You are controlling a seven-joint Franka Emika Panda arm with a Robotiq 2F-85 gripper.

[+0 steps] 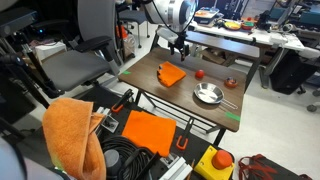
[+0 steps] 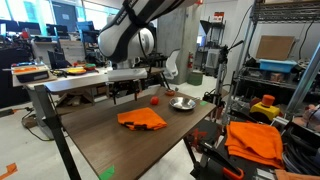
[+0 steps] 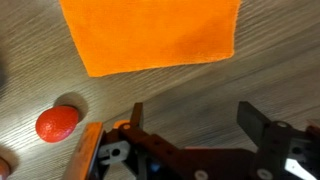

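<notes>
An orange cloth [image 1: 171,74] lies on the wooden table, fairly flat, with one part raised or folded at its left side. In the wrist view the cloth [image 3: 150,35] fills the top, beyond the fingertips. My gripper is open, its two dark fingers wide apart with only bare tabletop between them. From the side, the gripper [image 1: 181,45] hangs above the table, behind the cloth and clear of it. The cloth [image 2: 142,119] also shows whole in exterior view 2.
A metal pan [image 1: 209,93] with a handle stands right of the cloth. Two red round objects are near it, one a red ball [image 1: 199,73]; a red ball [image 3: 57,123] is at left in the wrist view. The table's front left [image 2: 110,150] is bare.
</notes>
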